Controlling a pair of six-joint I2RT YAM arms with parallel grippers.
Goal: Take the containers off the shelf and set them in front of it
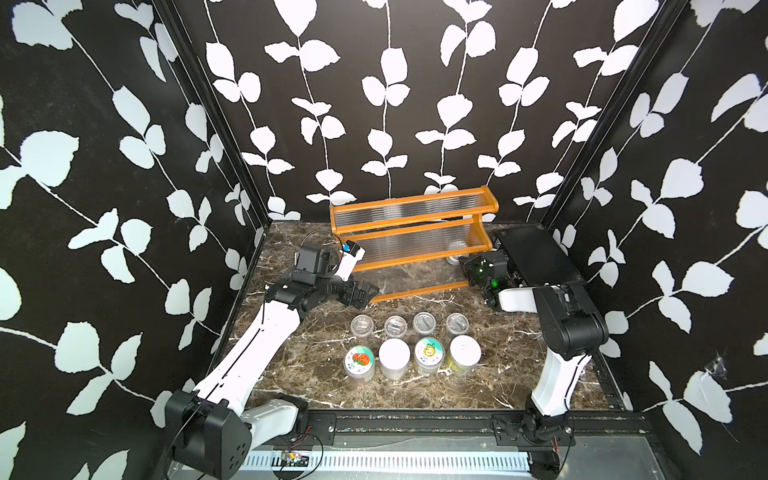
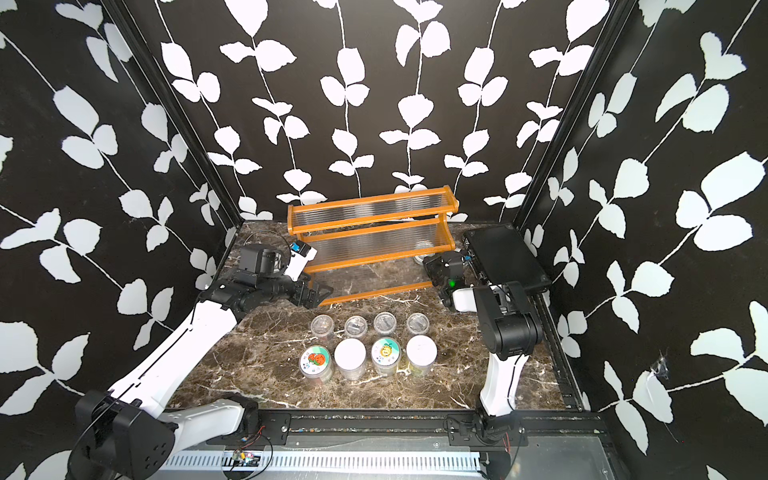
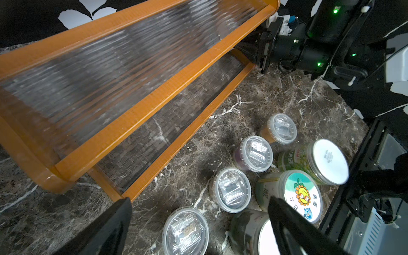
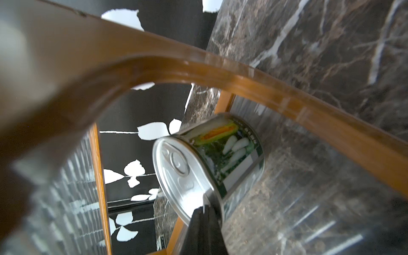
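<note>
A silver-lidded can with a green vegetable label, apparently the seed jar, lies tilted in the right wrist view inside the orange-framed shelf. From the top left view only a small part of it shows behind the clear panel. My right gripper is at the shelf's right end, shut, its tips overlapping the lower rim of the lid. Nothing clearly shows between those fingers, and whether they touch the can I cannot tell. At the shelf's front left, my left gripper stands open and empty, its dark fingers wide apart.
In front of the shelf stand a row of small clear-lidded cups and a row of larger jars. A black flat box lies right of the shelf, near the right arm. Marble tabletop is bare at front left and front right.
</note>
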